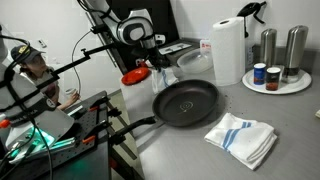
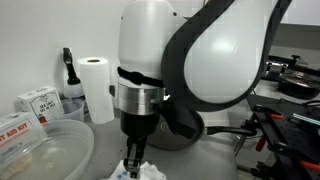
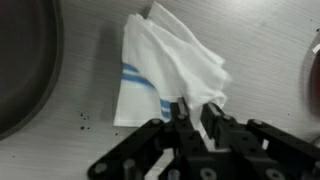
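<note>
A white cloth with blue stripes (image 3: 150, 75) lies bunched beside the black pan (image 1: 187, 103). In the wrist view my gripper's (image 3: 196, 112) fingertips are close together at the cloth's near edge, overlapping it. Exterior view 2 has the gripper (image 2: 132, 170) pointing down at the white cloth (image 2: 148, 173), low in the picture. Whether fabric is pinched between the fingers cannot be made out. Farther right, a second white cloth with blue stripes (image 1: 241, 139) rests folded on the counter.
A clear plastic bowl (image 1: 196, 61) and a paper towel roll (image 1: 229, 52) stand behind the pan. To the right is a white plate (image 1: 275, 84) with jars and shakers. The pan's handle (image 1: 132, 130) points toward the front left. Bare counter lies between pan and folded cloth.
</note>
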